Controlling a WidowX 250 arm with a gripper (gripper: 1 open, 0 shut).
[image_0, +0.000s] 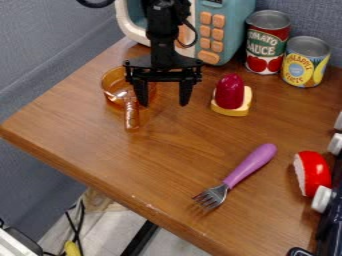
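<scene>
My black gripper (163, 90) hangs over the wooden table (107, 150), open, its two fingers apart and pointing down over the orange transparent pot (115, 84) with its handle at the left of the table's back. Nothing clear shows between the fingers. Right of the gripper a dark pink object (229, 91) rests on a yellow piece (230, 109). A purple-handled fork (250, 165) lies at the front right.
A tomato can (266, 45) and a yellow can (305, 63) stand at the back right, beside a teal toy microwave (221, 25). A red object (311, 171) lies at the right edge. The table's front left is clear.
</scene>
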